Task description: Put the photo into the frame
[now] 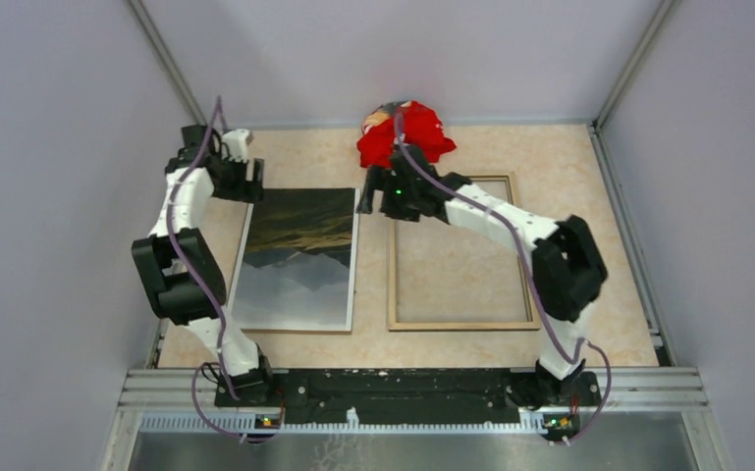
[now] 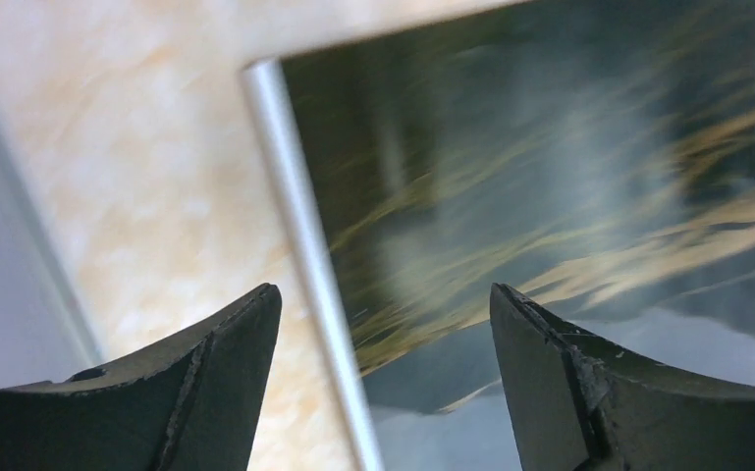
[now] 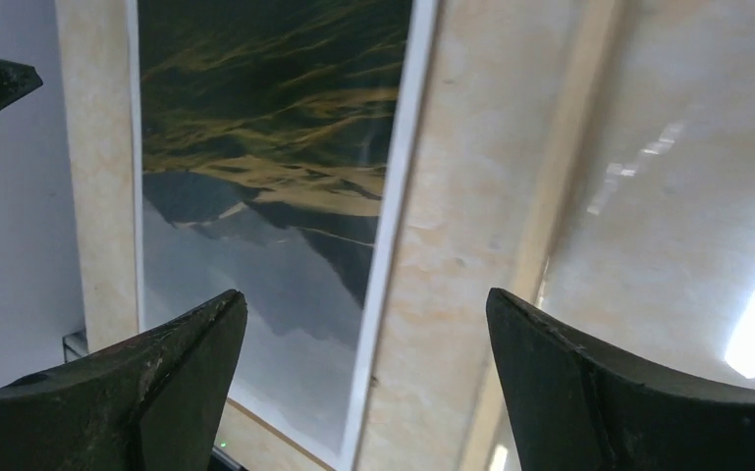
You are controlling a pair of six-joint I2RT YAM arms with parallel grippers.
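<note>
The photo [image 1: 299, 260], a dark mountain-and-water landscape with pale strips along its sides, lies flat at the left of the table. To its right, apart from it, lies the light wooden frame [image 1: 393, 285] around a see-through pane. My left gripper [image 1: 242, 181] is open above the photo's far left corner; in its wrist view the white left edge [image 2: 304, 235] runs between the spread fingers. My right gripper [image 1: 383, 204], open and empty, hangs over the gap between photo and frame. In its wrist view the photo's right edge [image 3: 393, 211] and the frame's left bar [image 3: 550, 196] show.
A crumpled red cloth [image 1: 407, 135] lies at the back edge, just beyond the right gripper. Walls close in the table at left, right and back. Bare table [image 1: 589, 196] is free right of the frame.
</note>
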